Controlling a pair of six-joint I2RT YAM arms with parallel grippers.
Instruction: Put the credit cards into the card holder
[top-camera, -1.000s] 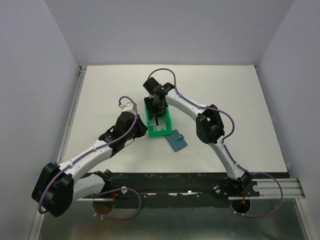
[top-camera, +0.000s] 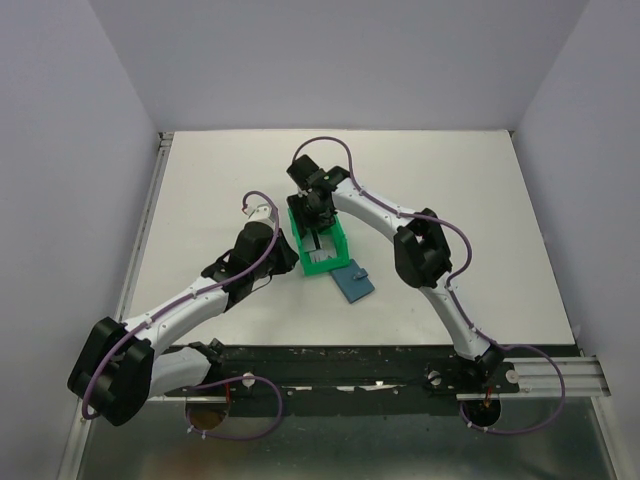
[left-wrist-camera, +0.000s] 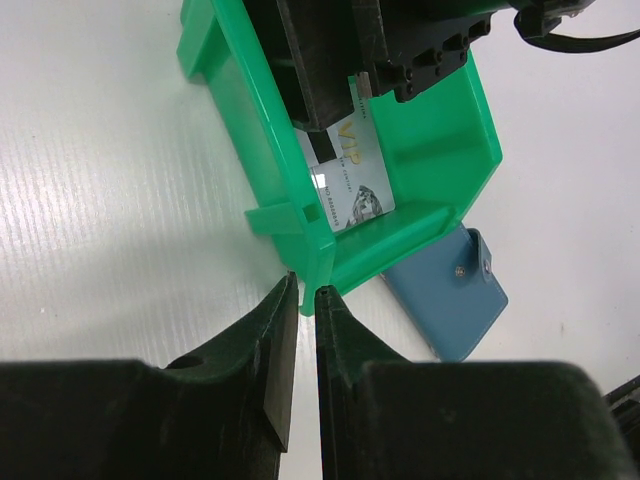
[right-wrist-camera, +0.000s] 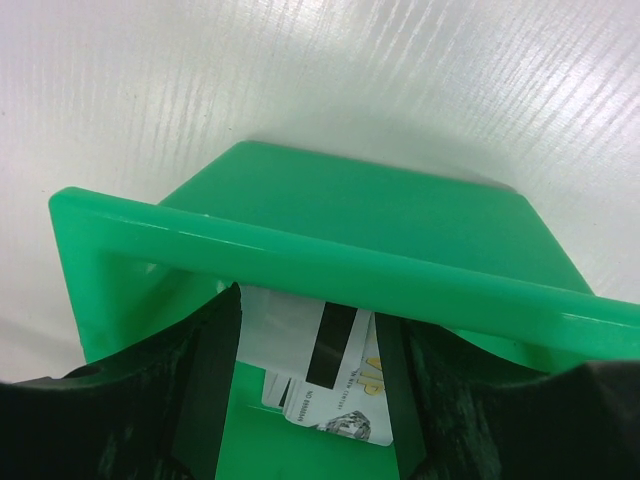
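White credit cards with a black stripe lie inside a green box (top-camera: 338, 262); one card reads VIP (left-wrist-camera: 347, 160) in the left wrist view. In the right wrist view, a card (right-wrist-camera: 285, 325) overlaps others on the box floor. My right gripper is open above them, fingers wide apart, its tips reaching past the near rim. At the box's front left corner, my left gripper has its fingertips close together with a narrow gap; whether they clamp the corner is unclear. The blue-grey card holder (top-camera: 352, 284) lies flat and closed in front of the box.
The right arm (top-camera: 425, 255) reaches across the box and hides its far part from above. White table (top-camera: 480, 220) lies clear to the right, behind and in front of the holder. The table's front edge is close to both arm bases.
The left gripper has shifted slightly right and toward the box's corner. The box's front end has moved a little right, so it stands more slanted. The right arm has hardly moved.
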